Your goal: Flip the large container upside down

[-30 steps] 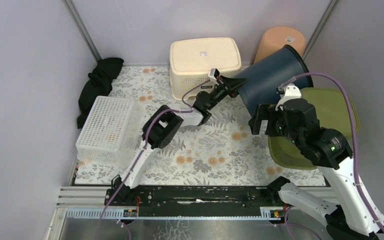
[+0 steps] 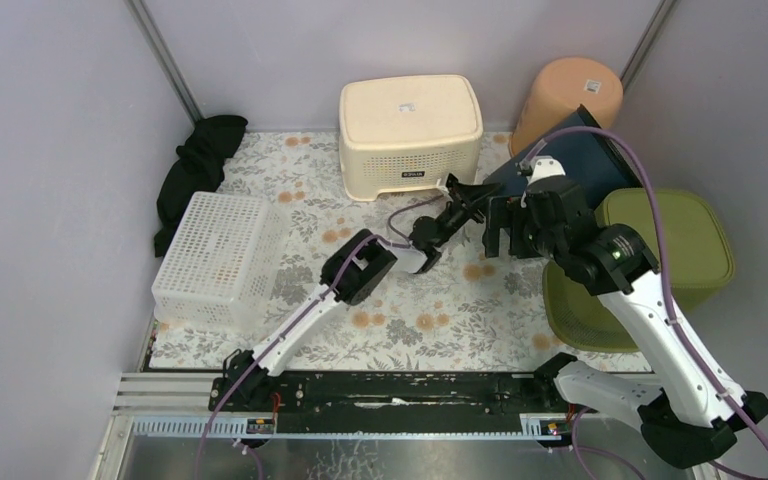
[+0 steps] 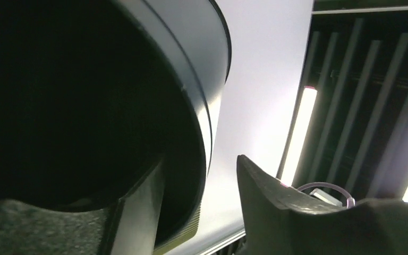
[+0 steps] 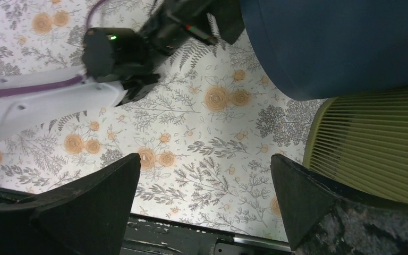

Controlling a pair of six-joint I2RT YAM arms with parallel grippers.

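Observation:
The large dark blue container (image 2: 570,165) lies tilted at the back right, its lower side above the floor's right part. In the right wrist view, its smooth blue wall (image 4: 340,48) fills the upper right. My left gripper (image 2: 490,188) is at its left end. The left wrist view shows the dark hollow end and its curved rim (image 3: 204,127) passing between the parted fingers, with a gap beside the right-hand finger (image 3: 265,196). Close to the container's near side, my right gripper (image 2: 505,235) stands open, nothing between its fingers.
A green container (image 2: 660,210) stands at the right, partly under the blue one. Behind is an orange bin (image 2: 570,85). A cream lidded box (image 2: 410,115) stands at the back, a white basket (image 2: 205,250) at the left. The front middle floor is bare.
The blue container has swung and shifted rightwards, uncovering more of the orange bin, and the green container has slid slightly right. My left gripper moved right; my right gripper moved a little left. Just now the fingers of my left gripper opened and dropped the blue container, still tilted, at the back right.

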